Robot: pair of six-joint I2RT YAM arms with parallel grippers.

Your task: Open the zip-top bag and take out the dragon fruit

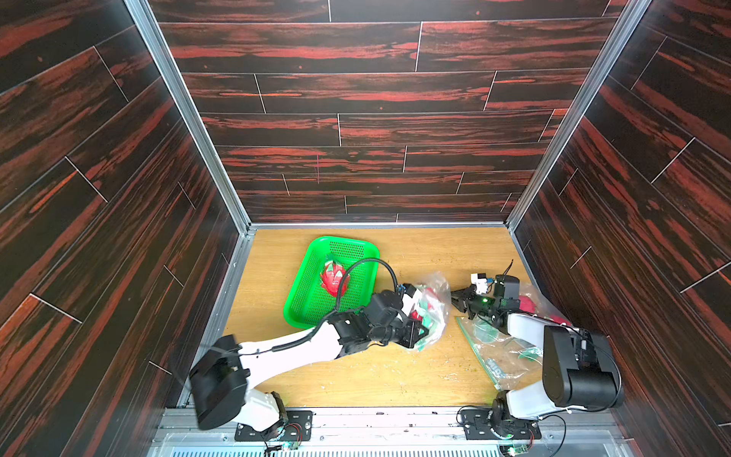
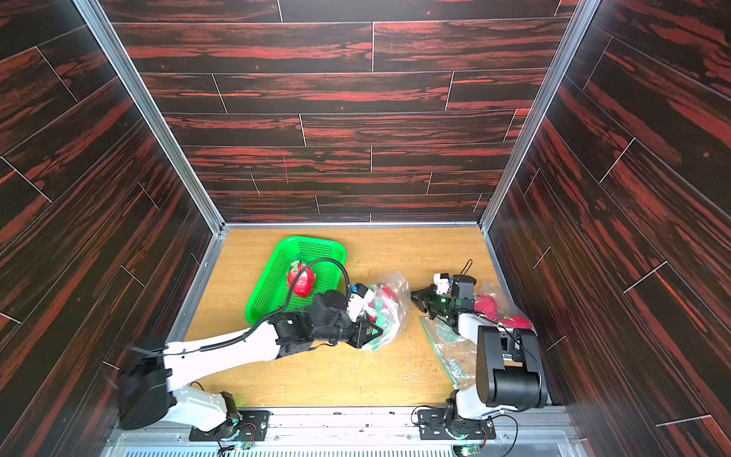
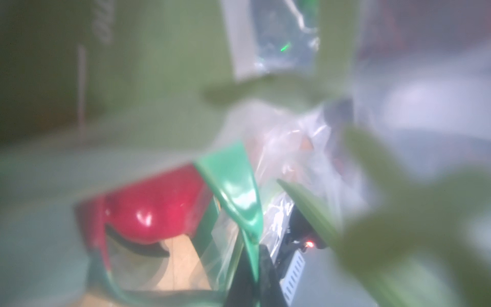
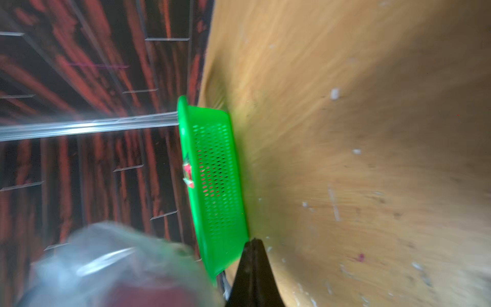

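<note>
A red dragon fruit (image 3: pixel 158 204) with green leaves hangs partly inside a clear zip top bag (image 1: pixel 440 293). My left gripper reaches in among the bag's blurred greenish folds, its fingers together on the tip of a green leaf of that fruit. The bag is lifted along with it and shows blurred at the lower left of the right wrist view. To the right, my right gripper is shut just above the table; nothing shows between its fingertips, and the bag is clear of them.
A green basket (image 1: pixel 292 304) stands at the back left with another dragon fruit (image 1: pixel 333 277) in it. Under and beyond the right arm lies another clear bag (image 1: pixel 495 361) with red fruit (image 2: pixel 486 306). Bare wooden table (image 1: pixel 426 251) shows behind and in front.
</note>
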